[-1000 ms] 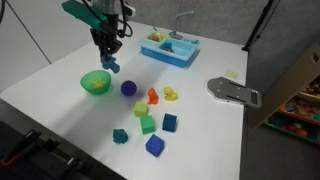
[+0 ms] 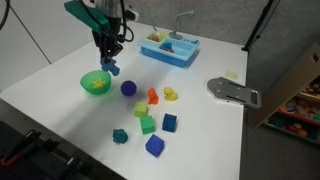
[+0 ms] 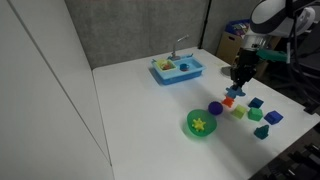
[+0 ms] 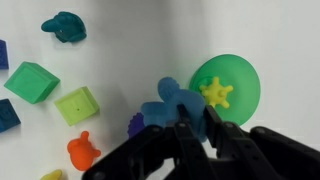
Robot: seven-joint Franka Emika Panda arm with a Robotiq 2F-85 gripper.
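My gripper is shut on a blue toy (image 4: 172, 103), a soft-looking lumpy figure that shows between the fingers in the wrist view. In exterior view 1 the blue toy (image 2: 110, 68) hangs above the table, just right of a green bowl (image 2: 96, 83). A yellow star-like piece (image 4: 216, 93) lies inside the bowl. Beneath and beside the held toy a purple piece (image 2: 128, 89) stands on the table, partly hidden by the toy in the wrist view.
An orange toy (image 2: 153, 96), a yellow toy (image 2: 170, 94), a lime block (image 2: 140, 109), a green block (image 2: 147, 125), blue blocks (image 2: 155, 146) and a teal toy (image 2: 120, 136) lie scattered. A blue basin (image 2: 168, 46) stands behind; a grey tray (image 2: 234, 92) lies right.
The gripper and the held blue toy have barely moved, if at all, over the last second. Objects on the table stay where they were.
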